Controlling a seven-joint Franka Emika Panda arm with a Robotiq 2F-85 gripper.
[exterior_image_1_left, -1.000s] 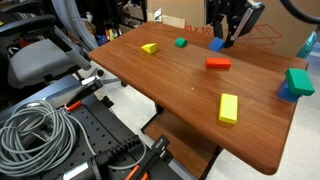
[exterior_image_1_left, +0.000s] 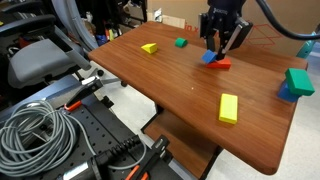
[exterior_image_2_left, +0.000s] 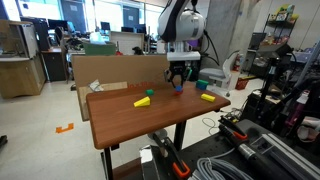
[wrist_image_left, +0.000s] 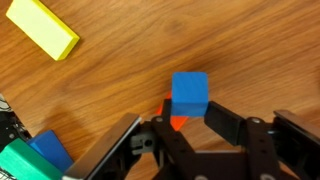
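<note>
A blue block (exterior_image_1_left: 210, 57) is clasped in my gripper (exterior_image_1_left: 213, 51), whose fingers are shut on it; its lower end hangs out past the fingers in the wrist view, where the block (wrist_image_left: 190, 92) is plain to see. Right by it, lower down, lies a red block (exterior_image_1_left: 222, 64) on the wooden table. From the wrist the red block (wrist_image_left: 177, 120) is mostly covered by the blue one and the fingers. Whether the two blocks touch, I cannot tell.
Toward the near right lies a yellow block (exterior_image_1_left: 229, 108). A green block (exterior_image_1_left: 297, 81) rests on a blue one (exterior_image_1_left: 288, 94) at the right edge. Farther off sit a smaller yellow block (exterior_image_1_left: 150, 48) and a green block (exterior_image_1_left: 181, 42). The table's middle (exterior_image_1_left: 180, 85) is bare.
Over the last second my gripper has come down with the blue block, slightly leftward, to beside or over the red block. Between about a second ago and now the blue block has come down nearer the red one.
</note>
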